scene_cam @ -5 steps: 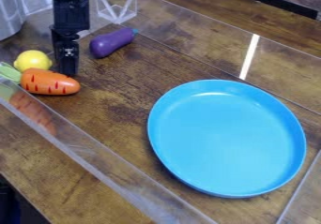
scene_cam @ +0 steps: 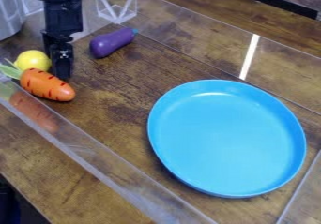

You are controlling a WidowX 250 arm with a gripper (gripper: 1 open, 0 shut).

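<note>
My black gripper [scene_cam: 63,54] reaches down at the upper left, open, its fingertips low beside a yellow round fruit [scene_cam: 33,61] and just behind an orange toy carrot [scene_cam: 45,85] with green leaves. Whether the fingers touch either is hard to tell. A purple toy eggplant [scene_cam: 113,42] lies to the gripper's right. A large blue plate [scene_cam: 226,137] rests on the wooden table at the right.
Clear plastic walls run along the front left and the right side of the area. Bare wood [scene_cam: 119,97] lies between the carrot and the plate, and along the back.
The carrot has turned a little, its right end now nearer the front. The gripper has shifted only slightly; the other things have stayed in place.
</note>
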